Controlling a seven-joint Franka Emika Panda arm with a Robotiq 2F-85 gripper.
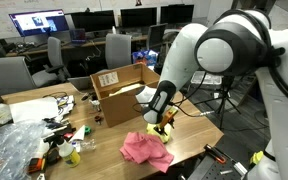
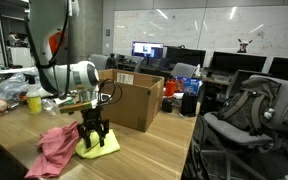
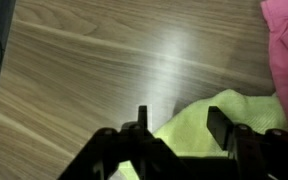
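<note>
A yellow cloth [image 1: 156, 131] lies on the wooden table, partly hidden by my gripper [image 2: 92, 140] in both exterior views. Beside it spreads a crumpled pink-red cloth [image 1: 146, 150], which also shows as a strip of red cloth [image 3: 286, 45] at the right of the wrist view. Low over the yellow cloth, the gripper points downward. Its two fingers [image 3: 135, 128] stand apart, and the yellow cloth [image 3: 209, 118] shows between and below them. Whether the fingertips touch the fabric cannot be told.
A brown open box [image 2: 134, 98] stands behind the cloths. Left of them on the table are a white and yellow spray bottle [image 1: 69, 152], loose tools and a clear plastic bag [image 1: 14, 143]. Bare table [image 2: 164, 150] lies to the right of the yellow cloth.
</note>
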